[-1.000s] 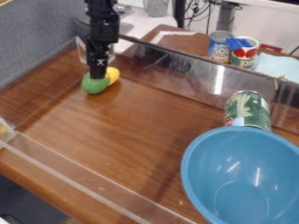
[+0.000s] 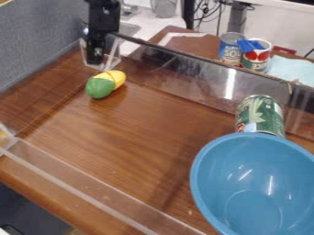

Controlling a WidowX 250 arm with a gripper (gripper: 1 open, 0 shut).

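Note:
My black gripper (image 2: 95, 57) hangs at the top left of the camera view, above and a little behind a green and yellow toy (image 2: 102, 86) lying on the wooden tray floor. The gripper is shut, and no object shows between its fingers. The toy rests apart from it.
A blue bowl (image 2: 259, 190) fills the lower right, with a green can (image 2: 260, 116) just behind it. Two more cans (image 2: 230, 50) stand beyond the clear wall at the back right. The middle of the wooden floor is clear; a grey padded wall borders the left.
My gripper has risen up and slightly back, away from the toy, which stays on the floor and now shows more fully.

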